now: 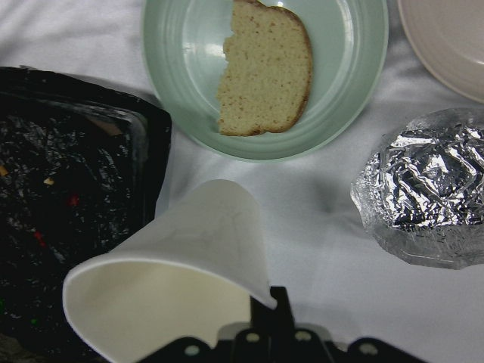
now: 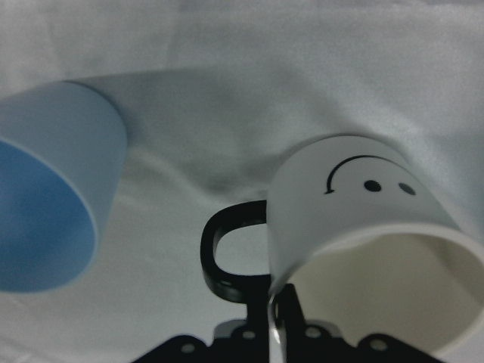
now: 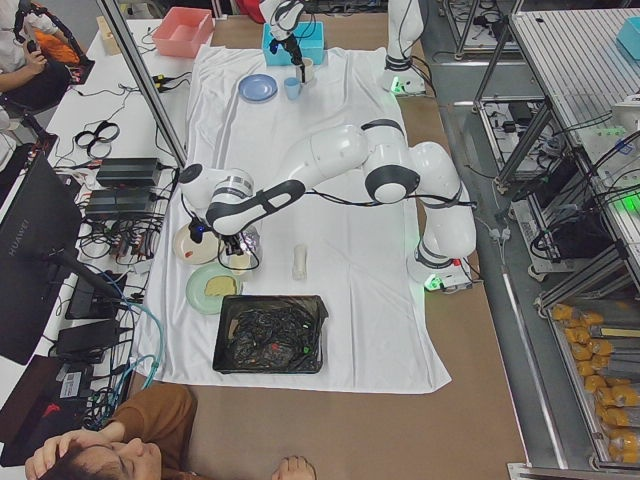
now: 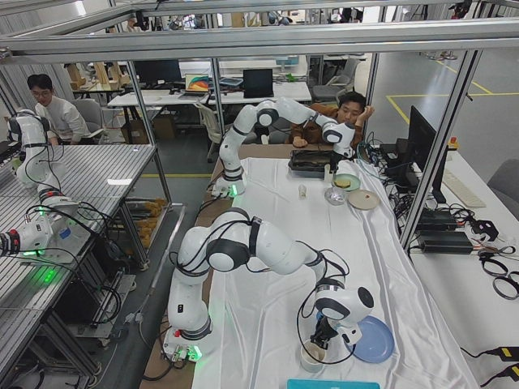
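My left gripper is shut on the rim of a white cup [image 1: 166,249], held above the cloth between a black tray [image 1: 68,174], a green plate [image 1: 189,91] with a bread slice [image 1: 265,68], and a foil bowl [image 1: 423,189]. My right gripper is at a white mug [image 2: 348,189] with a smiley face and black handle, its fingers closed on the rim by the handle. A blue cup [image 2: 60,174] lies in view to the left of the mug.
A blue plate [image 4: 373,340] sits beside the mug, and a turquoise bin [image 3: 313,38] is at the far end. A beige plate [image 4: 364,200] lies by the green one. A pale crumpled wrapper lies on the cloth. The cloth's middle is clear.
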